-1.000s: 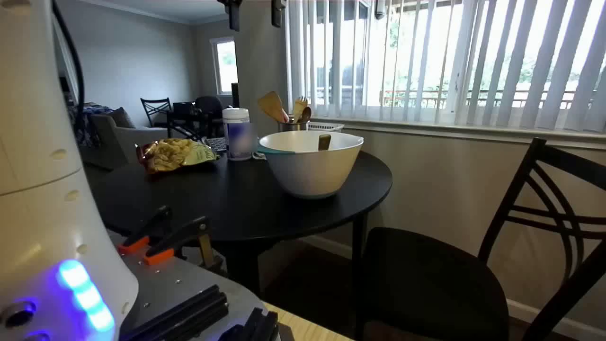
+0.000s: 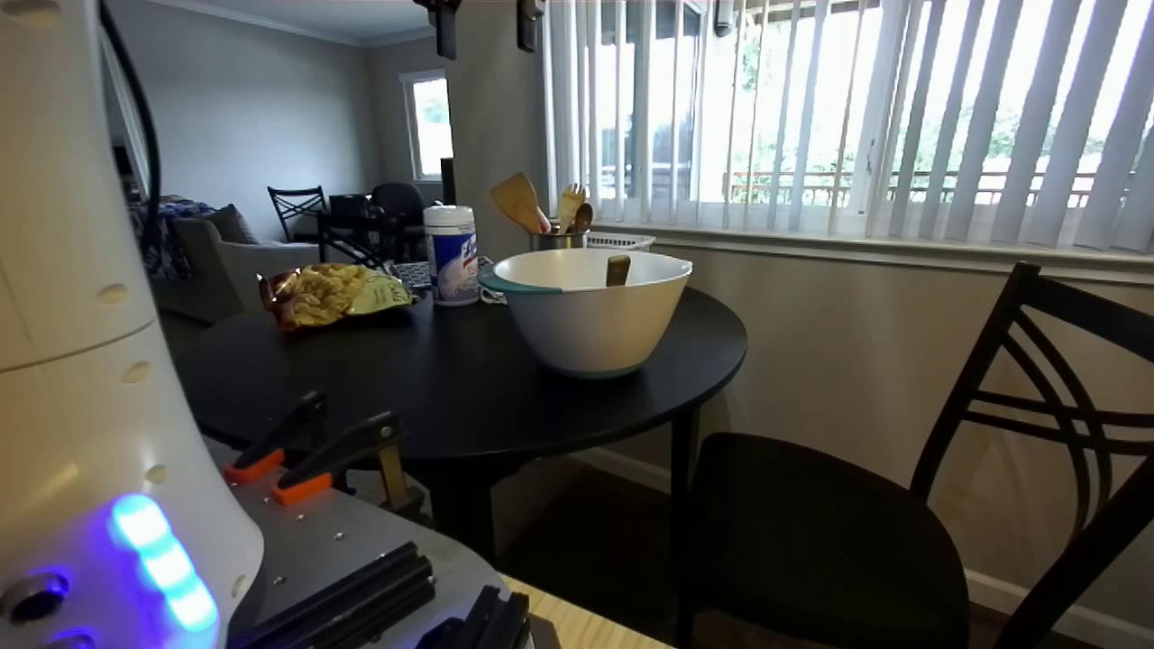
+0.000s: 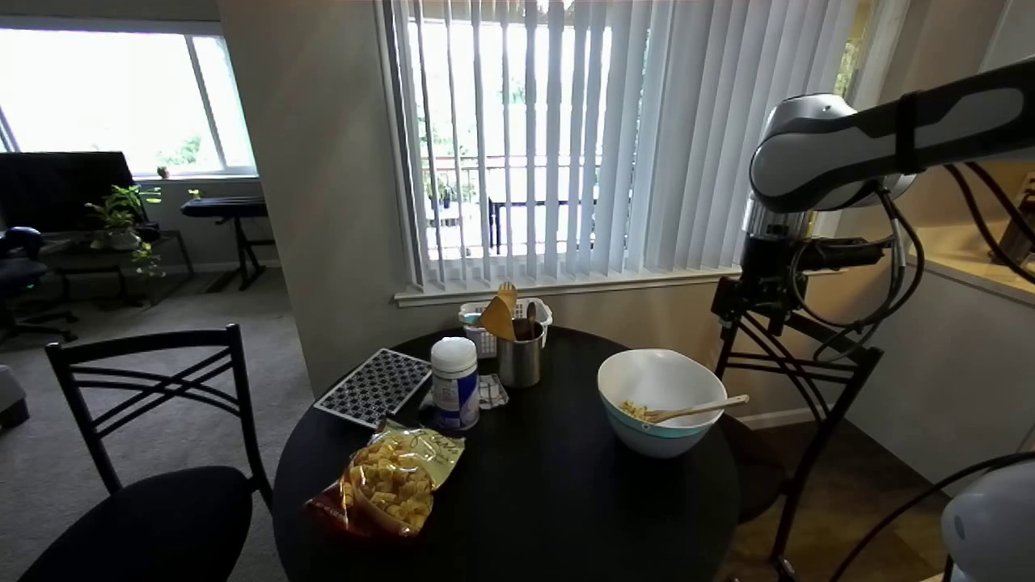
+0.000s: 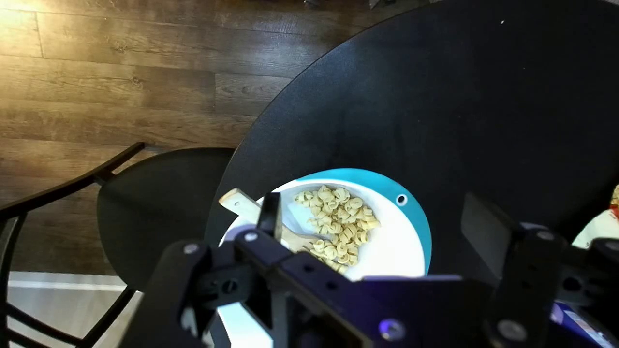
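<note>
My gripper (image 2: 486,36) is open, its two fingers well apart with nothing between them; only its tips show at the top edge of exterior view 1. Below it on the round black table stands a white bowl (image 3: 662,374) with a teal rim. Curled pasta (image 4: 339,223) lies inside. A wooden spoon (image 3: 694,411) rests in the bowl, its handle sticking out over the rim. In the wrist view one finger (image 4: 269,213) overlaps the spoon in sight, while the other finger (image 4: 486,235) appears over bare table. The gripper's own body hides the bowl's lower part there.
An opened snack bag (image 3: 393,482) lies on the table (image 3: 558,504). A white-capped wipes canister (image 3: 454,383), a metal utensil holder (image 3: 520,359), a white basket (image 3: 480,335) and a patterned sheet (image 3: 376,386) stand or lie farther back. Black chairs flank the table; its near middle is bare.
</note>
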